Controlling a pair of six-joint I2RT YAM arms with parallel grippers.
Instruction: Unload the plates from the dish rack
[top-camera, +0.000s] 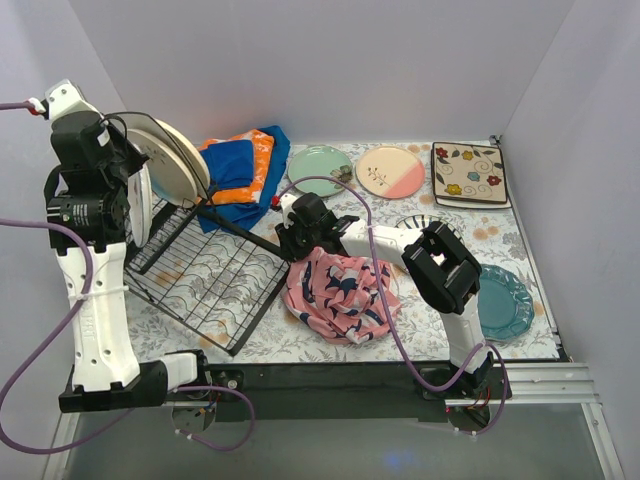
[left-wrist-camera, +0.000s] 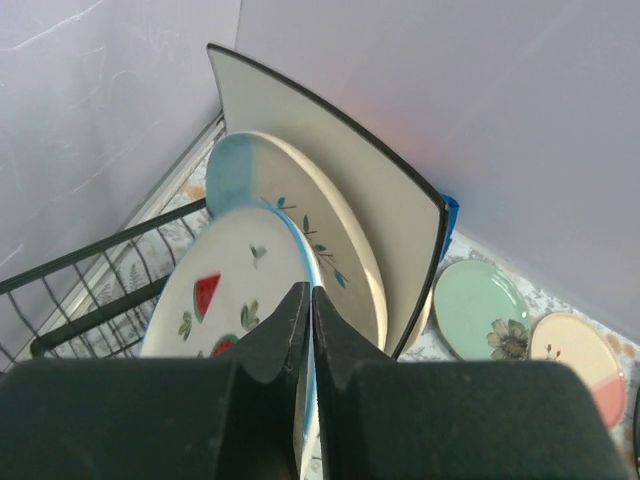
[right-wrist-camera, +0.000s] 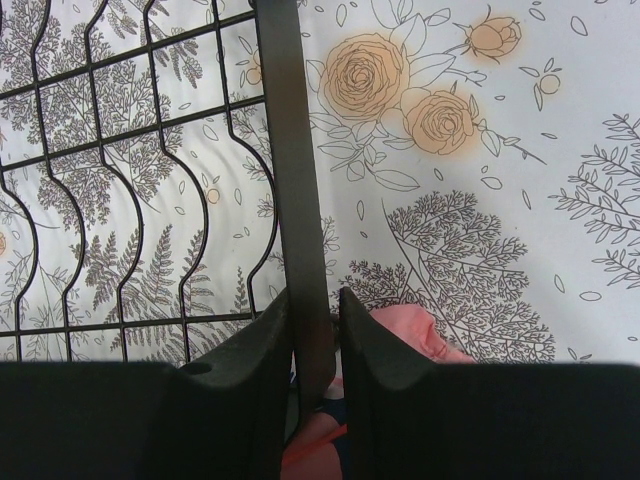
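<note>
The dish rack stands at the left, with several plates upright at its back. In the left wrist view, my left gripper is shut just in front of a watermelon-print plate, overlapping its blue rim; a floral plate and a pale board-like piece stand behind. Whether the fingers touch the plate I cannot tell. My right gripper is at the rack's right dark bar, its fingers on either side of it; whether they grip it is unclear.
Plates lie flat on the floral table: green, pink, teal, and a square stack. A blue and orange cloth lies behind the rack, a pink cloth right of it.
</note>
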